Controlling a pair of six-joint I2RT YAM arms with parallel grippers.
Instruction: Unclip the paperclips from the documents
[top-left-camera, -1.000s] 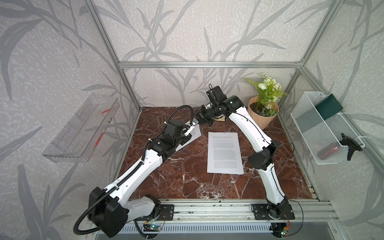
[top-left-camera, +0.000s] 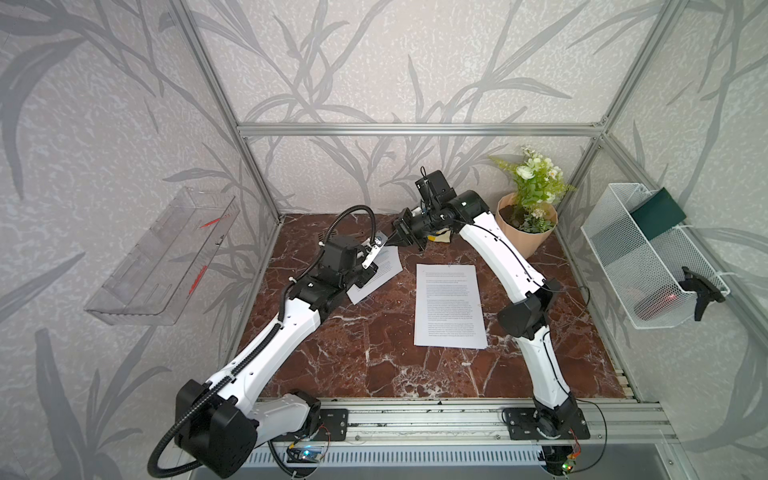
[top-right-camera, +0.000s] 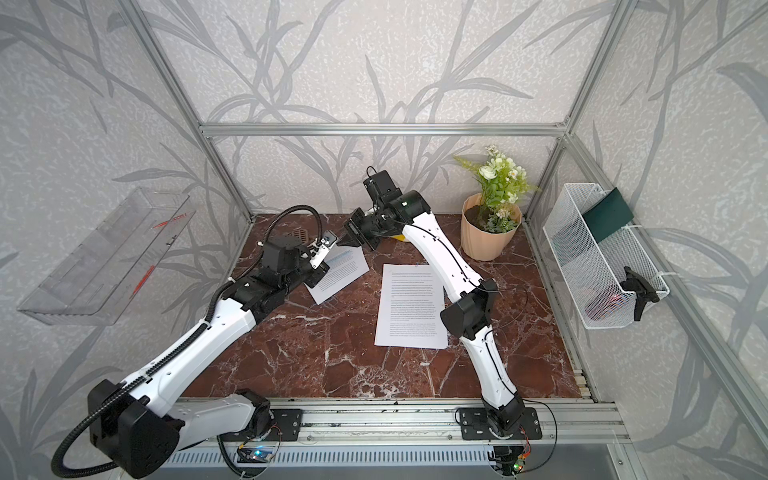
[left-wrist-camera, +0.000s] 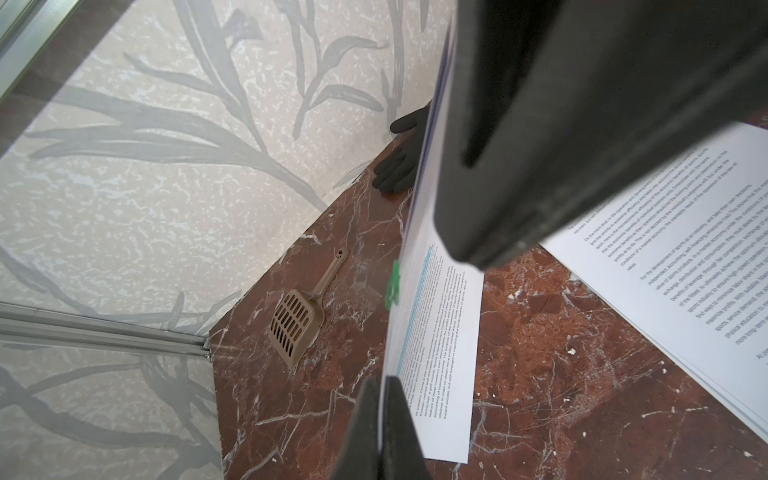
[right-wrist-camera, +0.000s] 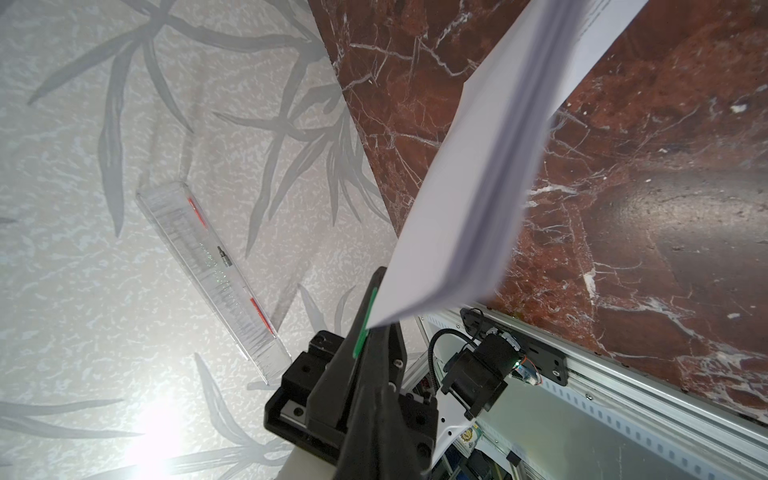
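In the left wrist view my left gripper is shut on the edge of a stack of documents, which stands up nearly edge-on. A green paperclip sits on one face of that stack. My right gripper, shut, is at the stack's corner in the right wrist view. Beside it a green strip, likely the clip, shows close to the left gripper's finger. Whether clip or paper lies between the right fingers is hard to tell. Another document lies flat on the table.
A printed sheet lies under the left gripper. At the back are a beige slotted scoop, a black glove and a potted plant. A clear wall bin hangs left, a white mesh basket right. The table's front is clear.
My left gripper has shifted a little to the left, uncovering more of the sheet below. The right arm has moved only slightly. The flat document has stayed put.
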